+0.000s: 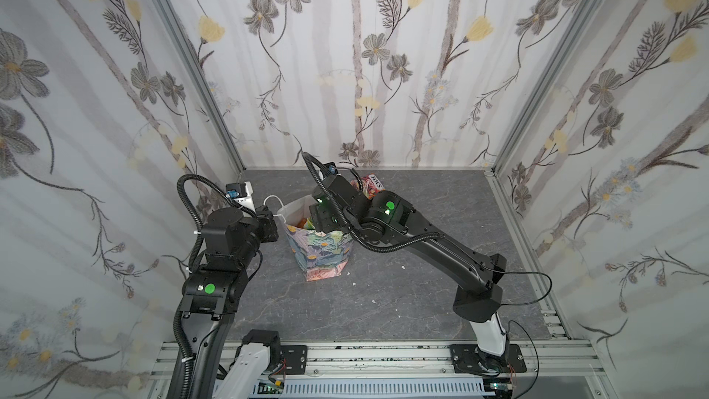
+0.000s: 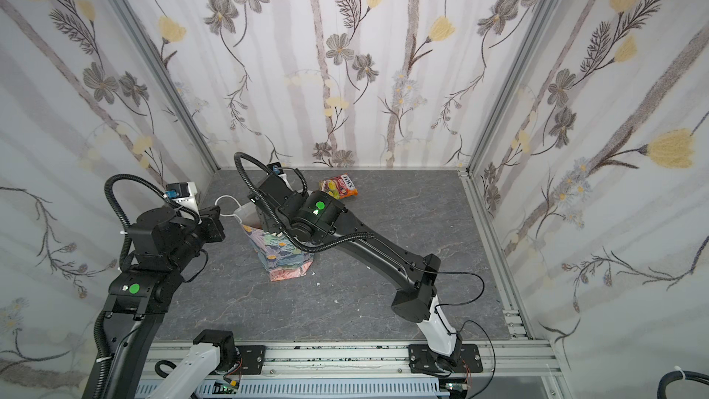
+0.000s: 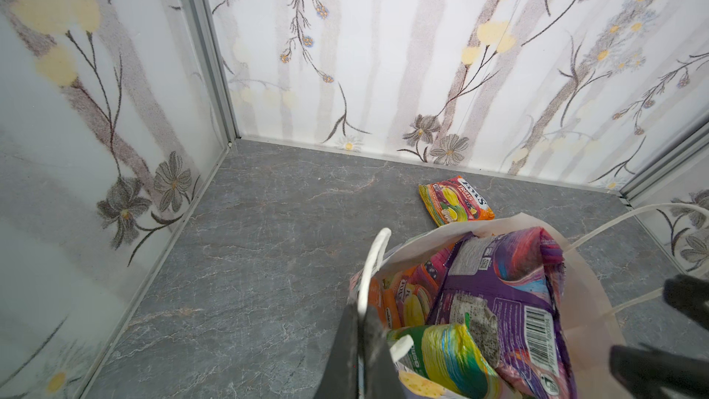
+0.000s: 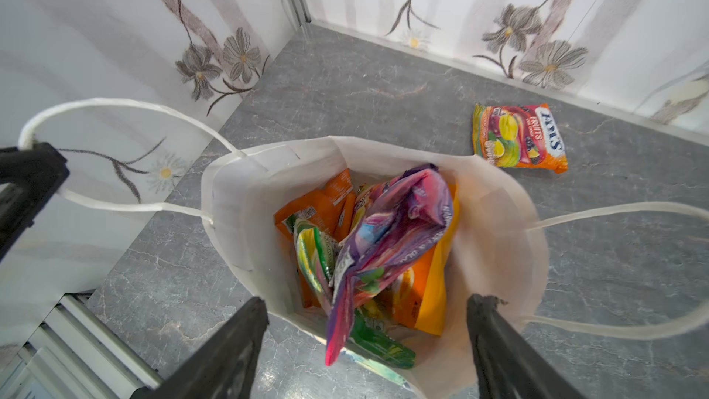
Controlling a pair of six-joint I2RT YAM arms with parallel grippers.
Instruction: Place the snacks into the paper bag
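The floral paper bag (image 1: 322, 251) stands upright with its mouth spread wide. My left gripper is shut on one white cord handle (image 3: 374, 269), at the bag's left side. Inside the bag, a purple snack packet (image 4: 402, 218) stands on end over orange packets (image 4: 317, 207) and a green-yellow packet (image 4: 314, 251). Over the bag, my right gripper is open, its fingers wide apart with nothing held between them. An orange-red fruit snack packet (image 4: 519, 136) lies on the floor behind the bag.
The other white handle (image 4: 627, 210) sticks out on the bag's right side. Bare grey floor (image 1: 435, 295) lies to the right and front. The patterned back wall (image 3: 332, 66) rises behind the loose packet.
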